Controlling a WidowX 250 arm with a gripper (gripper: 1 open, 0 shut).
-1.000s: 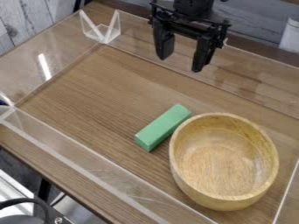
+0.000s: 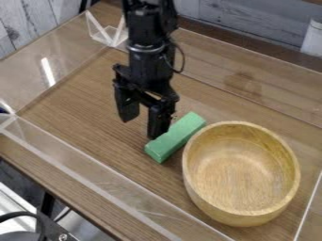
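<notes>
My black gripper (image 2: 143,117) hangs low over the wooden table (image 2: 63,104), its fingers pointing down and apart, open. A green oblong block (image 2: 174,138) lies diagonally just to the right of and below the gripper, beside a large round wooden bowl (image 2: 242,174). Whether a fingertip touches the block is hard to tell.
The empty bowl fills the lower right. A white wire-like stand (image 2: 107,30) is at the back left, and a white object (image 2: 315,36) at the back right edge. The left and middle of the table are clear.
My gripper has come forward and down from the back of the table to beside the green block. The block and bowl look unmoved.
</notes>
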